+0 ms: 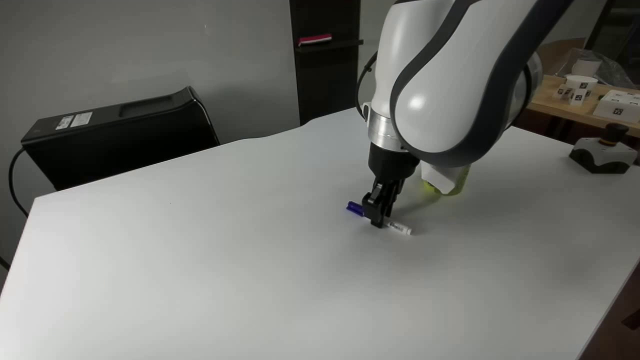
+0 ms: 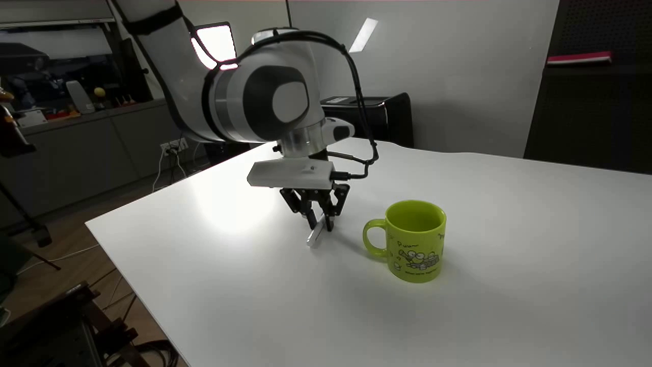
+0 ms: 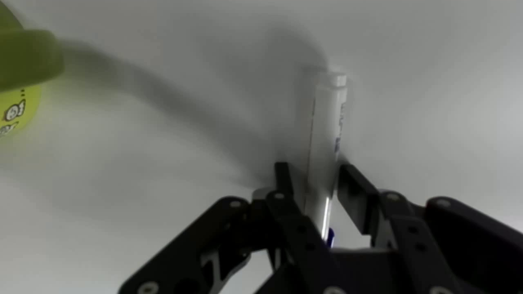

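Observation:
A white marker (image 1: 398,227) with a blue cap (image 1: 355,208) lies flat on the table. My gripper (image 1: 382,221) points down over its middle, fingertips close to the tabletop. In the wrist view the marker's white barrel (image 3: 323,132) runs between the two fingers of the gripper, which stand partly open on either side of it. A narrow gap shows at the left finger; the right one is very close to the barrel or touching it. Most of the cap is hidden behind the fingers there.
A lime-green mug (image 2: 415,247) stands upright close by, its handle (image 2: 374,237) turned toward the gripper. The white table (image 1: 198,258) is otherwise bare over a wide area. A black box-shaped device (image 1: 120,135) stands beyond its far edge.

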